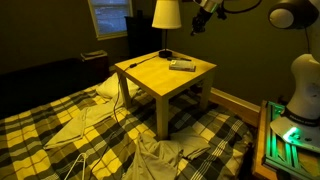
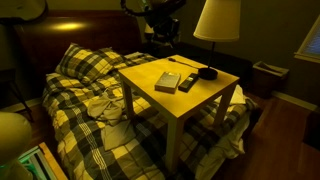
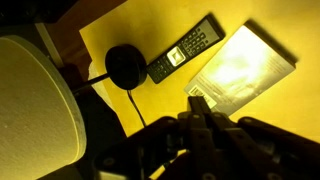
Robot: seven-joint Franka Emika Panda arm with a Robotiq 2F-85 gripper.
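Observation:
Above the small wooden table (image 1: 150, 80) hangs my gripper (image 1: 197, 31), clear of everything on the tabletop. In the wrist view its dark fingers (image 3: 193, 106) are together at the lower middle, and nothing shows between them. A pale, flat, book-like box (image 3: 240, 72) lies on the table just beyond the fingertips in that view. Beside it is a black cordless handset or remote (image 3: 186, 48) with a small lit screen. Exterior view 2 shows the box (image 2: 167, 82) and the handset (image 2: 188, 82) side by side.
A lamp (image 2: 218, 22) with a pale shade stands at the table's edge on a round black base (image 3: 125, 66), its cord trailing over the tabletop. The table stands on a bed with a plaid cover (image 1: 40, 120) and rumpled pale cloths (image 1: 160, 158). The tabletop's front part is bare.

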